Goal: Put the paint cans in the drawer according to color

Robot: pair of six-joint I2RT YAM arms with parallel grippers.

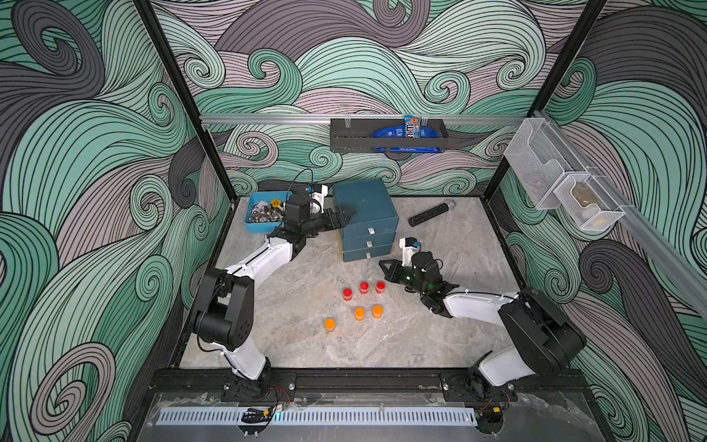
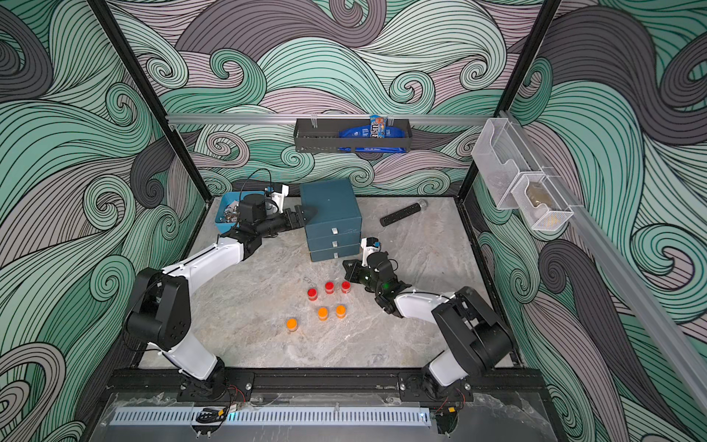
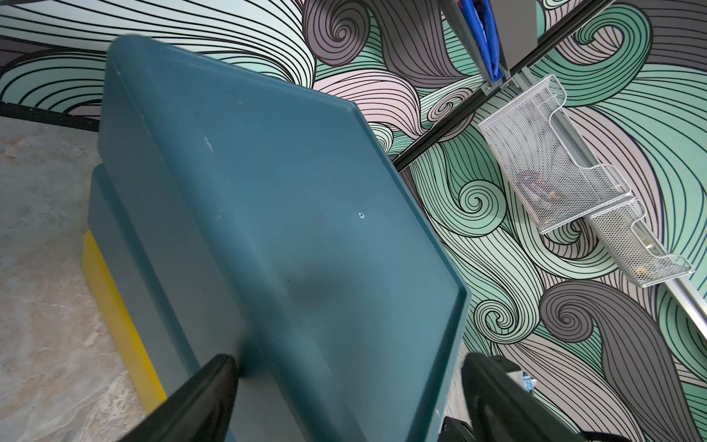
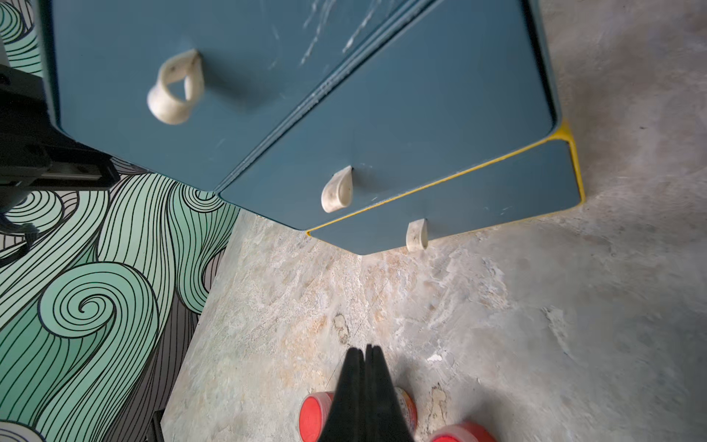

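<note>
A blue cabinet point(image 1: 362, 199) with three drawers stands at the back, all of them closed. In the right wrist view the middle drawer's white loop handle point(image 4: 337, 190) is well ahead of my right gripper, whose fingers are shut together with nothing between them. Three red-lidded cans point(image 1: 363, 288) and three orange-lidded cans point(image 1: 359, 314) stand on the table in front of the cabinet. My left gripper is open, its fingers spread across a corner of the cabinet's top section point(image 3: 294, 206).
A blue bin point(image 1: 257, 221) of small parts sits left of the cabinet. A black microphone point(image 1: 431, 213) lies to its right. Wire baskets point(image 1: 541, 162) hang at the right wall. The table's front left is clear.
</note>
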